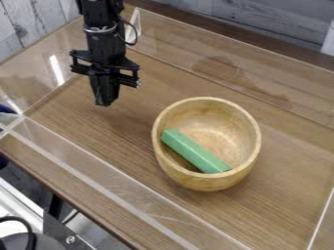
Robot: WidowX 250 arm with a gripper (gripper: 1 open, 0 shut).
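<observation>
My black gripper (104, 82) hangs over the left part of the wooden table, shut, with nothing visible between its fingers. To its lower right, a round wooden bowl (232, 121) holds a green elongated object (193, 149) lying diagonally inside. The gripper is apart from the bowl.
The wooden table (104, 176) is bare around the bowl and below the gripper. Its left edge has a clear strip along it. A dark cable (16, 223) shows at the bottom left corner.
</observation>
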